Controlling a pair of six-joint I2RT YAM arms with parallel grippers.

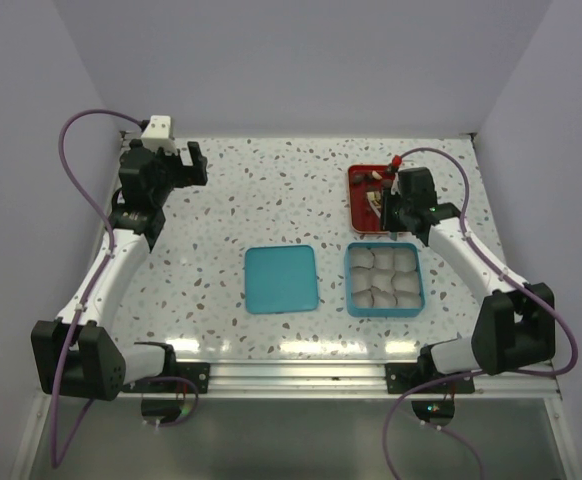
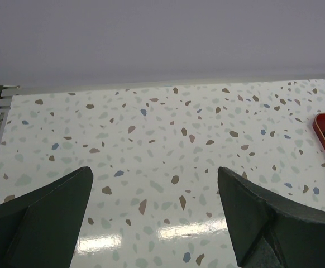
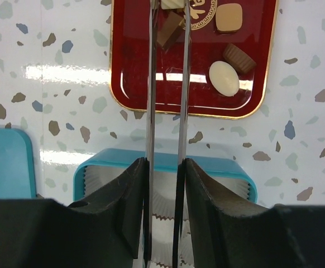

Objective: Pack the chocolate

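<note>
A red tray (image 1: 361,220) holding assorted chocolates sits at the right back. In the right wrist view, a white oval chocolate (image 3: 224,78), a brown ridged piece (image 3: 239,58), a square caramel one (image 3: 228,18) and a dark piece (image 3: 171,32) show. My right gripper is over the tray, the tongs it holds around a cream piece at the top edge. My left gripper stands open and empty over the back left of the table.
A blue box with white compartments (image 1: 384,308) is in front of the red tray. A flat teal lid (image 1: 281,280) lies to its left. The left half of the table is clear.
</note>
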